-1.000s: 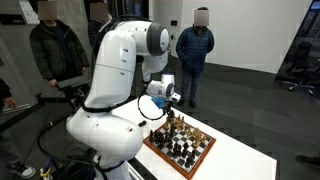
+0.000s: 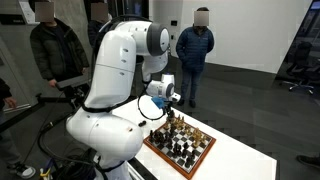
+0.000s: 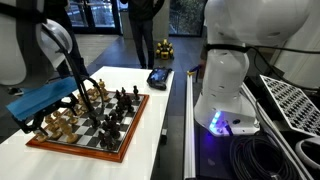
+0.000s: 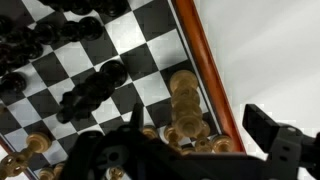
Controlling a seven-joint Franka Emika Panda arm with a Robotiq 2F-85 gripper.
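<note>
A chessboard [image 4: 153, 51] with a wooden border lies on the white table, dark and light pieces standing on it. Over its light-piece side hangs my gripper, its fingers wide open. Between the two black fingers, below them in the wrist view, stands a tall light wooden piece [image 4: 185, 103] near the board's edge; neither finger visibly touches it. A tall dark piece [image 4: 95, 90] stands mid-board to the left. In exterior view 1 the gripper [image 2: 173, 107] is small, and its fingertips are hard to make out.
Several dark pieces [image 4: 55, 38] crowd the board's other side, and more light pieces [image 4: 38, 142] stand close around the gripper. Bare white table [image 2: 240, 160] lies right of the board. A dark device [image 3: 159, 77] rests on the table beyond it.
</note>
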